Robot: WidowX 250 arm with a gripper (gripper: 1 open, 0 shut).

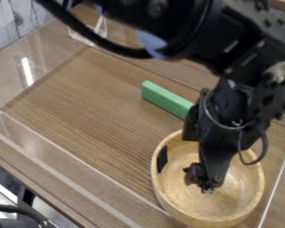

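My black gripper (191, 162) is low over a round wooden bowl (205, 206) at the lower right, open, with its fingers reaching down inside the rim. Part of the bowl's interior is hidden behind it. A green block (166, 97) lies on the wooden table behind the bowl, its right end close to the arm.
The table's left half (74, 116) is clear, with transparent brackets along its left side. A blue part of the arm shows at the top centre, next to a cable. Dark cables lie off the table's lower left edge.
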